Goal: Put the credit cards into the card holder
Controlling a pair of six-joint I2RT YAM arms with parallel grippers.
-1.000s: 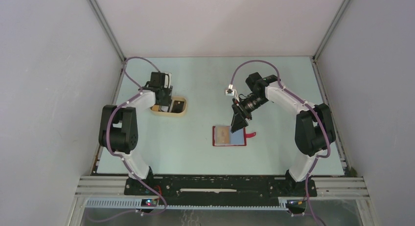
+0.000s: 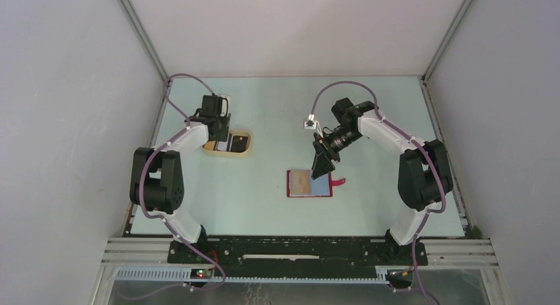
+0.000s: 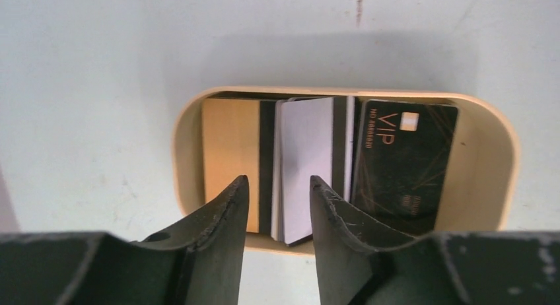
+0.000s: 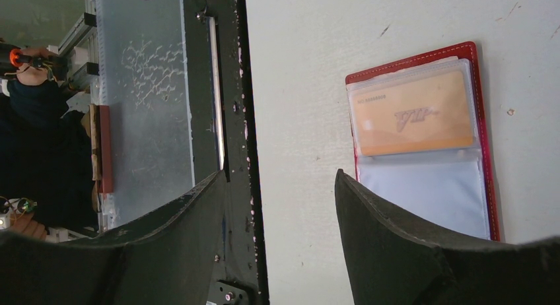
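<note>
My left gripper is part open over the beige tray, its fingertips apart on either side of the edge of a white card. Nothing is held between them. Beside the white card lie an orange card with a black band and, to the right, a black VIP card. In the right wrist view, my right gripper is open and empty, left of the red-edged card holder. An orange card sits inside the holder's upper clear pocket; the other visible pocket looks pale.
A red strap sticks out from the holder's right side. Bare table lies between the tray and the holder. The dark table edge runs along the front.
My left arm has shifted slightly left over the tray during the last second. The right arm, tray and card holder look unmoved.
</note>
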